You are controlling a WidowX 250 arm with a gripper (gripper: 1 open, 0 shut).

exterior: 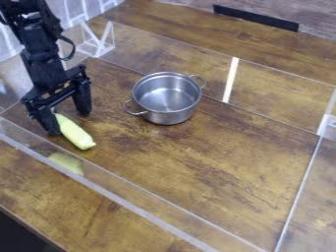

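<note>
My black gripper (61, 110) is lowered at the left of the view, open, its fingers around the upper end of a pale yellow-green elongated object (77, 135) lying on the wooden table. Whether the fingers touch it is hard to tell. A steel pot (168, 96) with two side handles stands to the right of the gripper, apart from it.
Transparent walls or panels edge the work area on the left, front and right. The wooden table (230, 157) is clear right of and in front of the pot. A black strip (254, 14) runs along the back.
</note>
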